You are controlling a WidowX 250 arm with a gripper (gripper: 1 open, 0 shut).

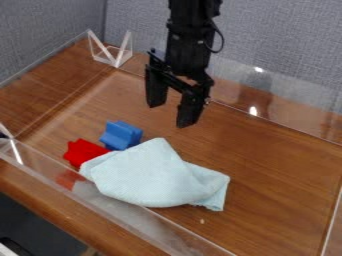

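Note:
My black gripper [171, 100] hangs over the middle of the wooden table, its fingers pointing down and spread open with nothing visible between them. It is above and behind a blue block [120, 135], a red block [83, 151] and a crumpled white cloth [156, 177]. The two blocks sit side by side at the front left, with the cloth beside them to the right, nearer the front.
A white wire-like object [110, 50] stands at the back left. Clear panels edge the table [261, 170] at the back and front left. The right half and the far left of the tabletop are clear.

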